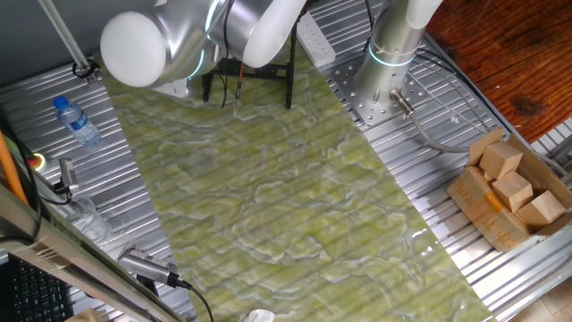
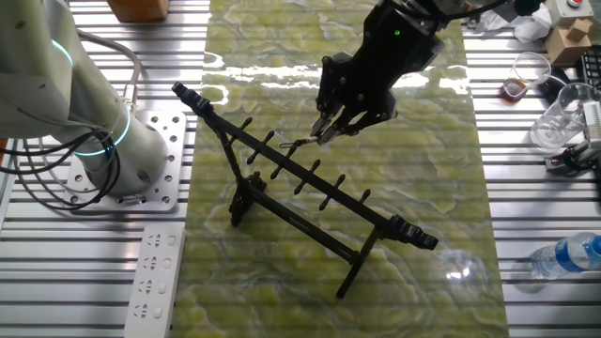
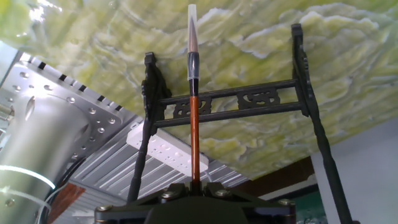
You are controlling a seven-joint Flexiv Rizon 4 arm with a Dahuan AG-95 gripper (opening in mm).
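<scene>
A writing brush (image 3: 194, 134) with an orange-brown handle and a clear sleeve over its pale tip runs straight out from the middle of my gripper in the wrist view. In exterior view 2 the fingers of my gripper (image 2: 323, 138) come together at the brush's end, beside the top bar of a black pegged rack (image 2: 305, 176); they look shut on it. A small loop at that end lies close to the pegs; whether it touches one I cannot tell. Exterior view 1 shows the brush (image 1: 239, 86) tip-down before the rack (image 1: 290, 80), the arm covering my gripper.
A white power strip (image 2: 155, 282) and the base of my own arm (image 1: 391, 54) stand near the rack. A cardboard box (image 1: 492, 210) of wooden blocks is at the right, a water bottle (image 1: 78, 122) at the left. The green marbled mat (image 1: 277, 206) is mostly clear.
</scene>
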